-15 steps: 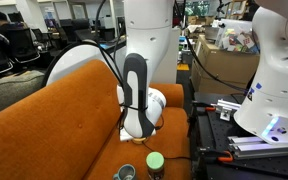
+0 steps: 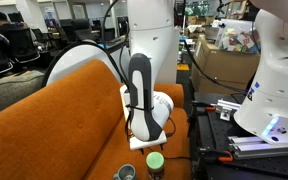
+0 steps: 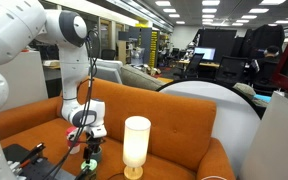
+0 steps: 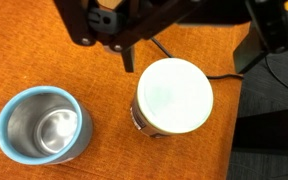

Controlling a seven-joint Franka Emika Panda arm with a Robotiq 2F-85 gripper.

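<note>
A jar with a pale green lid [image 2: 155, 160] stands on the orange seat [image 2: 92, 160]; the wrist view shows its lid [image 4: 174, 95] from above, looking almost white. To its left is a light-blue metal mug [image 4: 44, 125], empty inside, also seen as a grey mug [image 2: 125, 172] at the bottom of exterior view 1. My gripper is open, its dark fingers spread at the top of the wrist view. Nothing is held. In exterior view 1 the gripper [image 2: 148, 148] hangs just behind and above the jar.
A lit white lamp [image 3: 136, 142] stands on the seat in exterior view 2. The orange backrest [image 2: 49, 105] rises behind the arm. A dark cable [image 4: 222, 77] runs along the seat beside the jar.
My gripper has come down and toward the camera in exterior view 1, closer to the green-lidded jar. Jar and mug have stayed in place.
</note>
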